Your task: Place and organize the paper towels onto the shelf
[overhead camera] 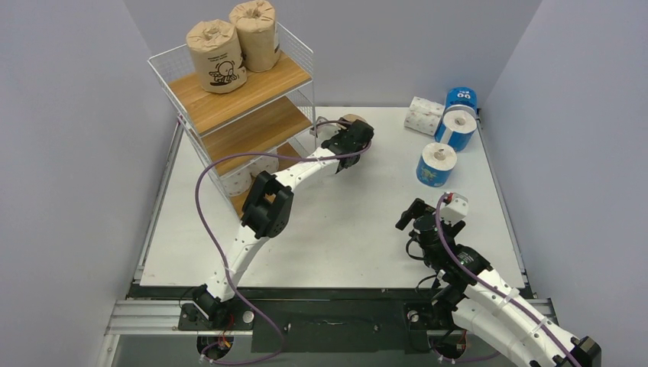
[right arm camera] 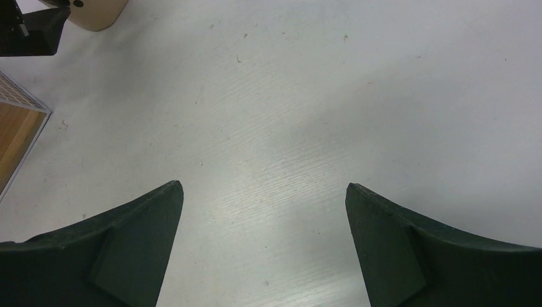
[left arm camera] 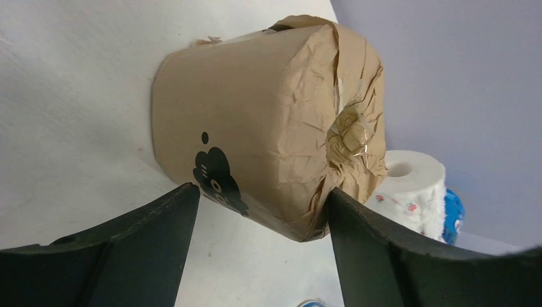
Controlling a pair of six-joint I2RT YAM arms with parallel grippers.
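Note:
A brown paper-wrapped roll (left arm camera: 243, 115) lies on the table at the back; my left gripper has its fingers part open low against its near side, the right finger touching the crumpled paper. In the top view the left gripper's body mostly hides that roll, just right of the shelf (overhead camera: 252, 130). Two brown wrapped rolls (overhead camera: 218, 61) stand on the top shelf, and white rolls sit on the bottom one. My right gripper is open over bare table, nothing between its fingers.
At the back right lie a white roll (overhead camera: 420, 115) and blue-wrapped rolls (overhead camera: 453, 136), with another blue roll (overhead camera: 432, 172) nearer. The middle and front of the table (overhead camera: 344, 237) are clear. Purple cables run along both arms.

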